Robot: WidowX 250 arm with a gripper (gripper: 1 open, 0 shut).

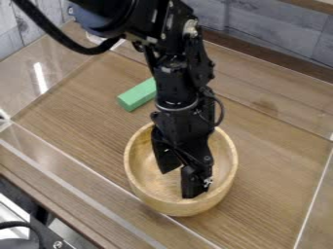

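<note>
The black gripper (182, 160) reaches down from the top centre into a tan round bowl (140, 177), its fingers open and low inside the bowl, toward its right half. Whether anything lies between the fingertips is hard to tell against the dark parts. A green block (135, 95) lies on the wooden table behind the bowl to the left, partly beside the arm.
The wooden table (267, 126) is clear to the right of the bowl and at the front left. Black cables and part of the robot's mount show along the left and top edges.
</note>
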